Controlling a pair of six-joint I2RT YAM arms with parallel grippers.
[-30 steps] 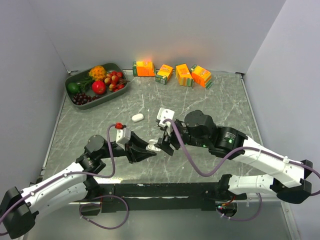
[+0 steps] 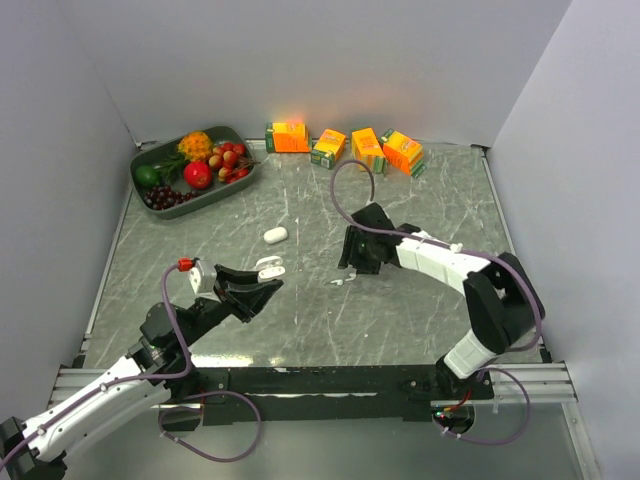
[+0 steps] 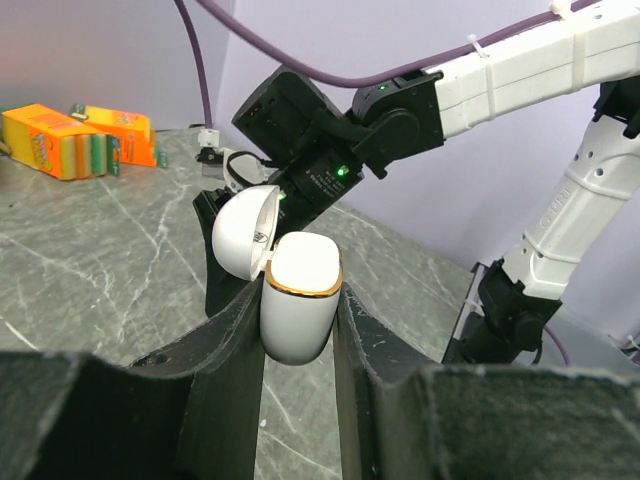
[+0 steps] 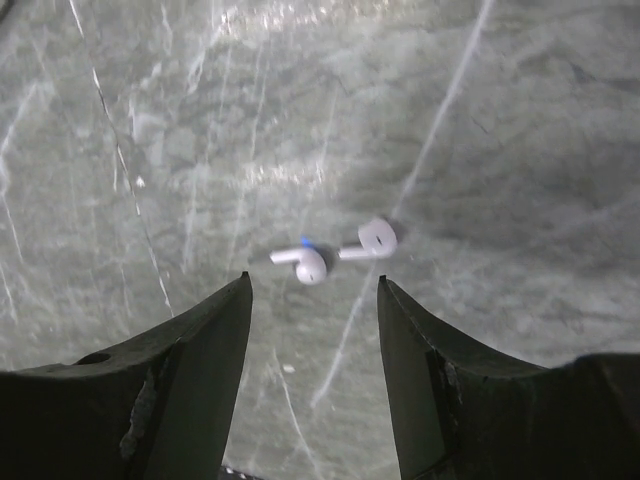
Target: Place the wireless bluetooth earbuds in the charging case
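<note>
The white charging case, lid raised, is pinched between the fingertips of my left gripper, above the table. In the left wrist view its gold-edged body faces me, so the slots cannot be seen. Two white earbuds with short stems lie on the marble tabletop under my right gripper. One earbud, with a blue spot beside it, is left of centre; the other earbud is close to its right. The right gripper points down, fingers apart with nothing between the tips.
A second white, rounded closed case lies mid-table. A grey tray of fruit stands at the back left, and several orange boxes line the back edge. Purple cables loop along both arms. The tabletop around the earbuds is clear.
My right arm was beside the case, and is now over the earbuds. The left arm drew back to the left, bringing the open case with it.
</note>
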